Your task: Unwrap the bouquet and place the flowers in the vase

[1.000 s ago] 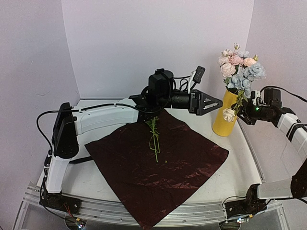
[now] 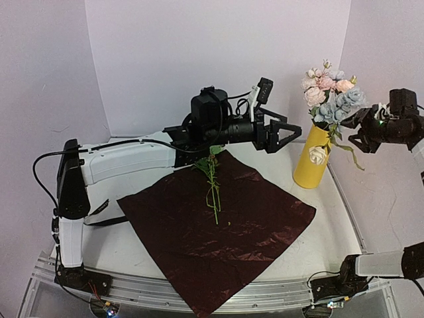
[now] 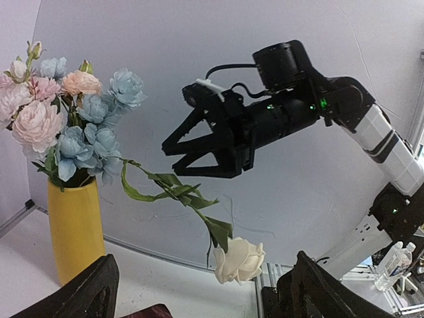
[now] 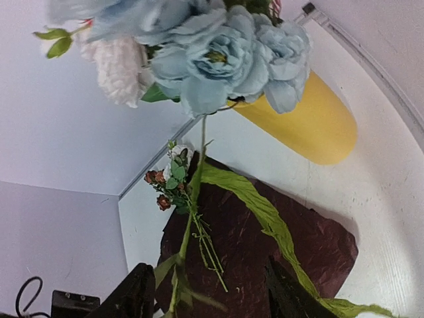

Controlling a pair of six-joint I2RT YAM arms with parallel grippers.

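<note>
The yellow vase (image 2: 311, 159) stands upright at the right, holding pink, peach and blue flowers (image 2: 331, 96). A white rose (image 3: 238, 260) hangs head down outside the vase on a bent leafy stem (image 3: 179, 189). My right gripper (image 2: 348, 131) is open just right of the blooms. Its fingers (image 4: 139, 288) stand well apart, with the green stem passing through the view between them, not gripped. Left of the vase, my left gripper (image 2: 293, 126) is open and empty. More flowers (image 4: 173, 175) lie on the dark cloth; in the top view the left arm covers their heads.
The dark red cloth (image 2: 225, 245) covers the middle of the table, mostly bare towards the front. Walls close in at the back and both sides; the right wall is near the vase. A clear bottle (image 3: 395, 265) stands outside at the right.
My left gripper has opened and shifted slightly left and up in the picture. My right gripper has moved right and up, away from the vase. The white rose has swung slightly.
</note>
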